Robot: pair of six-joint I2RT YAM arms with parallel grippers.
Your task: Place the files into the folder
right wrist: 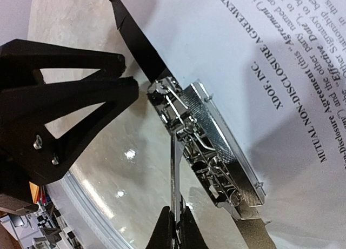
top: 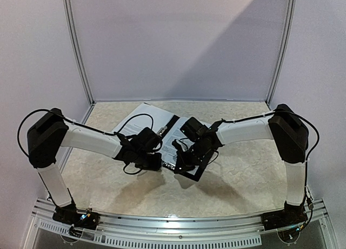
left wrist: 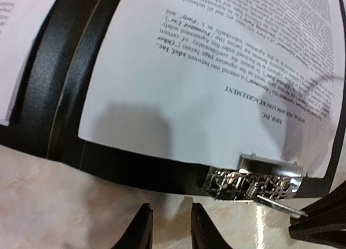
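The black folder [left wrist: 135,170] lies open on the table. A printed paper [left wrist: 205,87] rests on one side, its title edge tucked by a metal clip [left wrist: 254,179]; another sheet [left wrist: 19,38] shows on the other side of the spine. In the right wrist view, my right gripper is shut at the end of the clip's thin lever [right wrist: 174,173], which runs in between its fingertips. My left gripper is part open and empty, just off the folder's edge, with fingers [left wrist: 141,222] over bare table. From above, both arms hide part of the folder.
Both grippers are close together at the folder's near edge, with the left fingers near the clip in the right wrist view. Bare table [top: 243,189] lies to the right and in front. Walls enclose the back and sides.
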